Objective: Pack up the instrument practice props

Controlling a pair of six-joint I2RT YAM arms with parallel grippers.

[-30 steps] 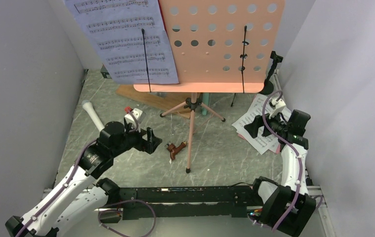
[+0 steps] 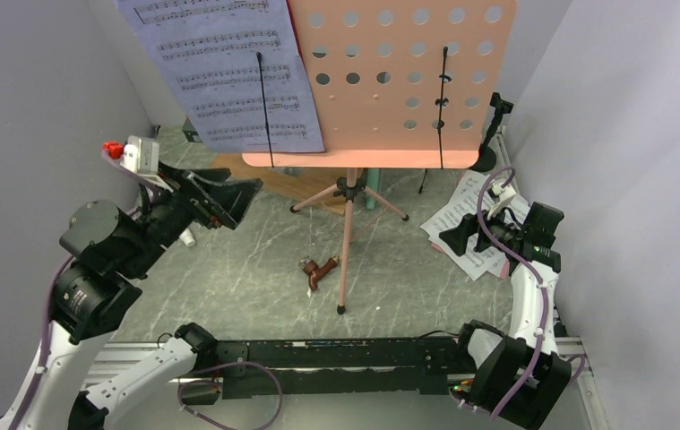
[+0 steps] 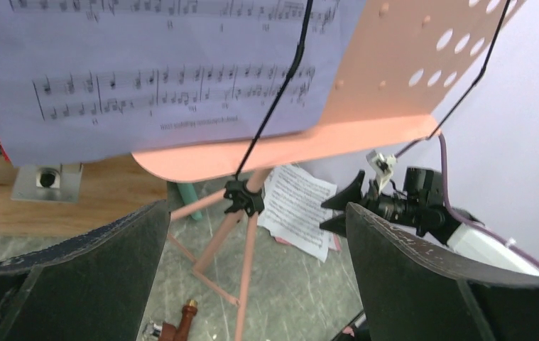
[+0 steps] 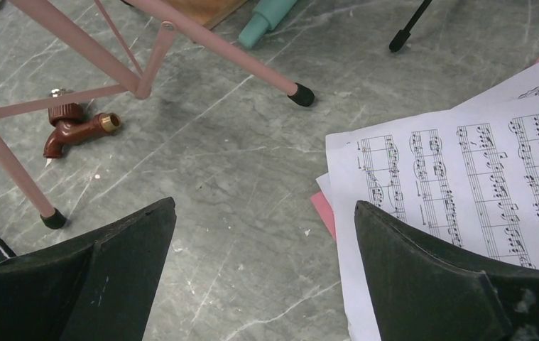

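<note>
A pink music stand (image 2: pixel 381 98) rises over the middle of the table on tripod legs. Sheet music (image 2: pixel 233 85) lies on its left half, under a thin black holding arm (image 2: pixel 266 116); a second such arm (image 2: pixel 441 125) crosses the bare right half. Raised to the left of the stand, my left gripper (image 2: pixel 242 199) is open and empty, facing the ledge and sheet in its wrist view. Loose score pages (image 4: pixel 451 185) lie flat on the table at right. Above their left edge hovers my right gripper (image 2: pixel 458 237), open with nothing between its fingers.
A brown pipe-shaped piece (image 2: pixel 321 270) lies left of the stand's front leg. Behind the legs are a wooden board (image 3: pixel 60 206) and a teal cylinder (image 4: pixel 270 20). A black stand (image 2: pixel 488 134) is at back right. Bare tabletop shows at front centre.
My left arm has risen and swung leftward, its gripper moving up and back from beside the brown piece; it now covers most of the white tube. The right gripper has barely shifted.
</note>
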